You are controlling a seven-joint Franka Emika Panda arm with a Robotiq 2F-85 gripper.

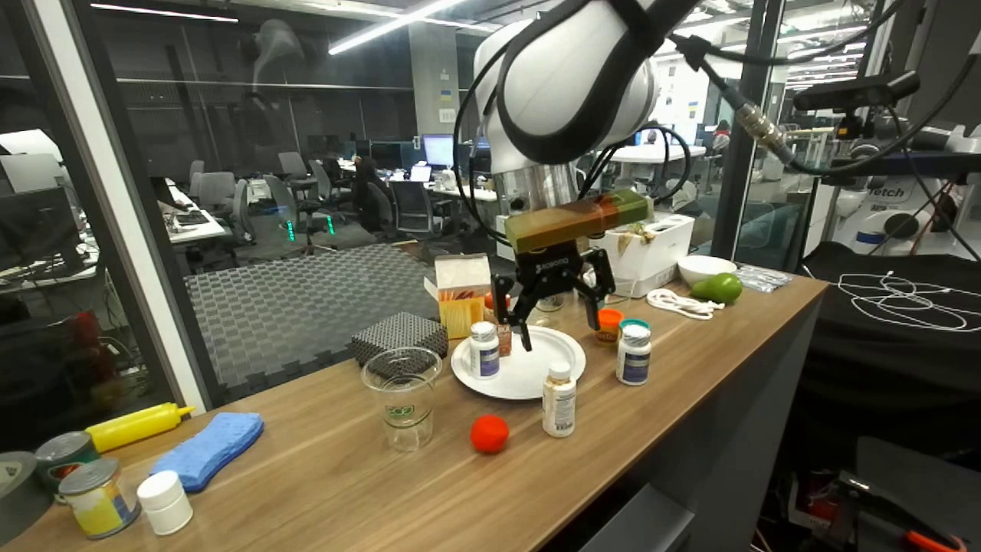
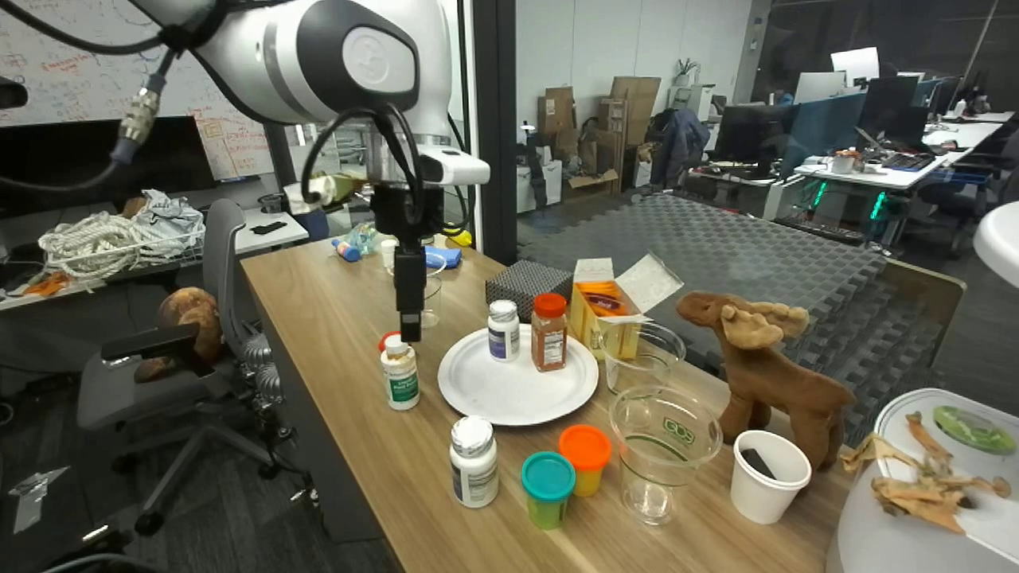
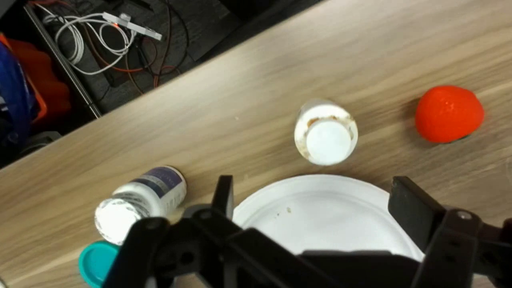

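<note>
My gripper (image 1: 562, 333) is open above the white plate (image 1: 542, 386), its fingers spread wide with nothing between them. In the wrist view the plate (image 3: 317, 216) shows between the fingers, and a white-capped bottle (image 3: 328, 141) stands on the wood just past its rim. That bottle (image 2: 401, 382) has a green label in exterior view 2. On the plate stand a white pill bottle (image 2: 503, 333) and a red-lidded spice jar (image 2: 549, 334). Another white bottle (image 2: 474, 463) with a purple label (image 3: 161, 180) stands apart on the table. A red ball-like object (image 3: 449, 114) rests near the green-labelled bottle.
Teal-lidded (image 2: 547, 492) and orange-lidded (image 2: 585, 458) tubs sit near clear cups (image 2: 659, 449) and a plush moose (image 2: 764, 368). A tall clear cup (image 1: 405, 405), a black textured box (image 1: 400, 340) and an open yellow box (image 1: 462, 299) flank the plate. Bare wood lies along the front edge.
</note>
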